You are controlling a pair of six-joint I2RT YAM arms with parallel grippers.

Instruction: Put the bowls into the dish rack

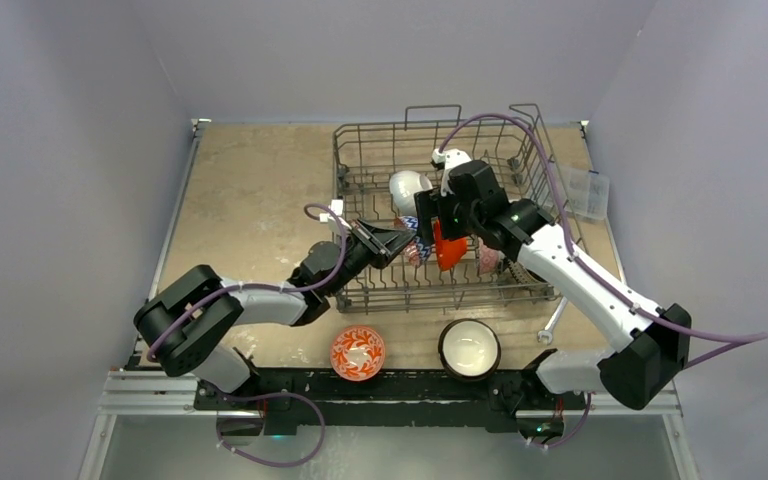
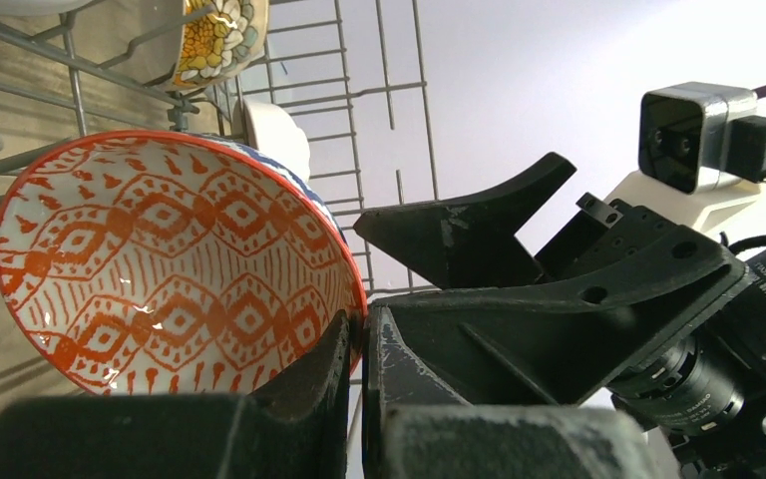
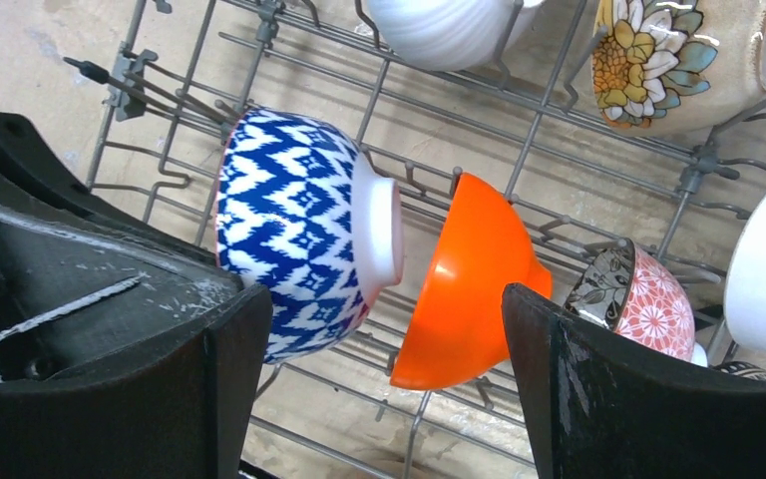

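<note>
In the dish rack (image 1: 370, 300), a blue-zigzag bowl (image 3: 294, 215) with an orange-patterned inside (image 2: 165, 264) stands tilted beside an orange bowl (image 3: 464, 289). My left gripper is shut at that bowl's rim; whether rim is between the fingertips is unclear. My right gripper hangs over the bowls with its fingers apart, holding nothing visible. White, floral (image 3: 648, 70) and pink (image 3: 653, 309) bowls also sit in the rack. An orange-patterned bowl (image 1: 357, 352) and a dark-rimmed white bowl (image 1: 469, 348) lie on the surface in front.
A clear plastic container (image 1: 585, 195) is at the right behind my right arm, and a wrench (image 1: 552, 320) lies front right. The left side of the surface is clear. Grey walls surround the back and sides.
</note>
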